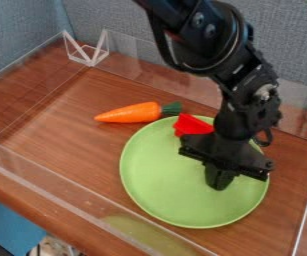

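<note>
My black gripper (220, 176) hangs low over the right part of the green plate (167, 190), fingers pointing down; whether it is open or shut, and whether anything is between the fingers, is hard to make out. A red object (192, 125) shows at the plate's back edge, partly hidden behind the gripper. An orange toy carrot (129, 113) with a green top lies on the wooden table just behind and left of the plate.
Clear walls edge the wooden table (56, 130), with a clear plastic bracket (86, 50) at the back left. The table's far left is clear.
</note>
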